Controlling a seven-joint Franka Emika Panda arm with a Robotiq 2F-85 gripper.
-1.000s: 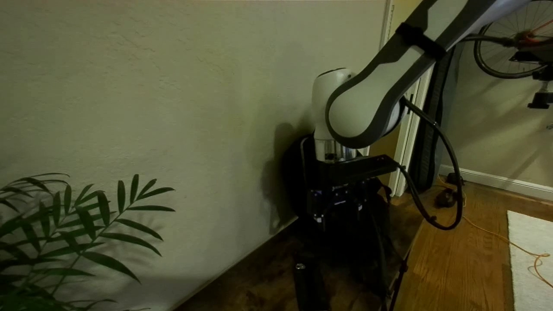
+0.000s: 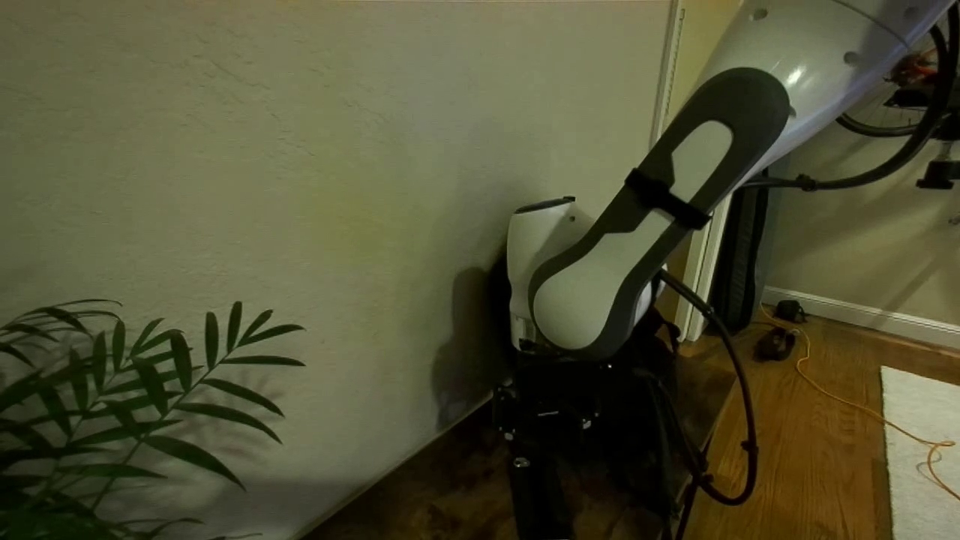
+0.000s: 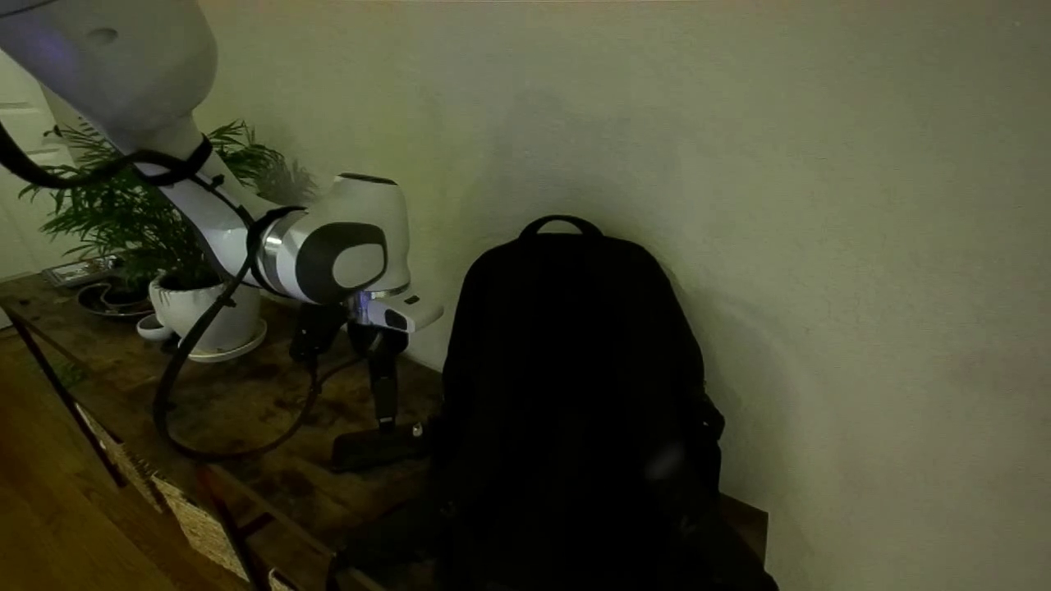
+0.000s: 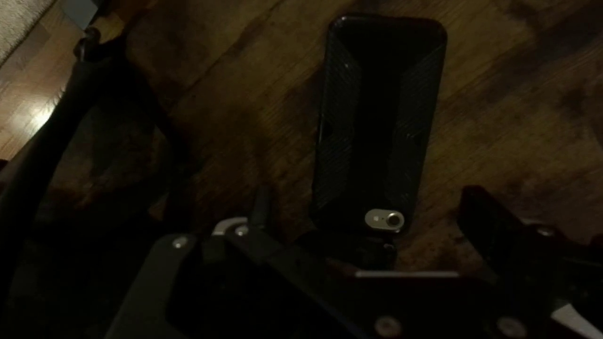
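A black-cased phone lies on the dark wooden tabletop, its camera end turned toward my gripper. In the wrist view the fingers are open, one finger left of that end and the other finger to its right, with no contact visible. A second dark piece shows just below the phone, partly covered by my gripper. In exterior view 2 the phone sits low beside a large black backpack, under the gripper. Exterior view 1 is too dark there to make out the fingertips.
The backpack stands upright by the wall, and its straps fill the wrist view's left side. A white plant pot stands farther along the tabletop. My arm's cable hangs in a loop near the table edge.
My arm has come down and shifted left in exterior view 1, bringing the gripper close to the phone. The phone has not visibly moved.
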